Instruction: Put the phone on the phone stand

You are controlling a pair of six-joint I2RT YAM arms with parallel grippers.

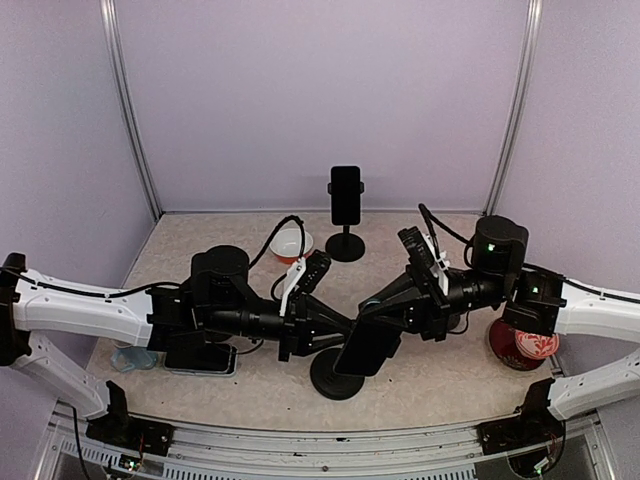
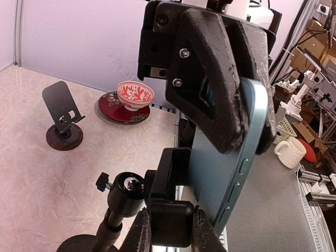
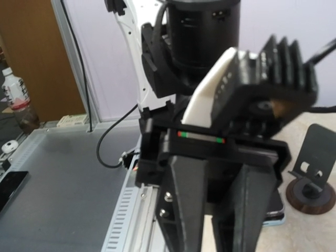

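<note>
A light-blue phone, screen dark in the top view, is tilted at the low phone stand in the front middle. My right gripper is shut on the phone's upper part; the left wrist view shows its black fingers clamping it. In that view the stand's holder is beside the phone's lower part. My left gripper is at the stand, left of the phone; its fingertips are mostly hidden, so its opening cannot be told.
A taller stand with a phone stands at the back. A small dark stand and bowl on a plate are to the right. Another phone, a cup and a white bowl are on the left.
</note>
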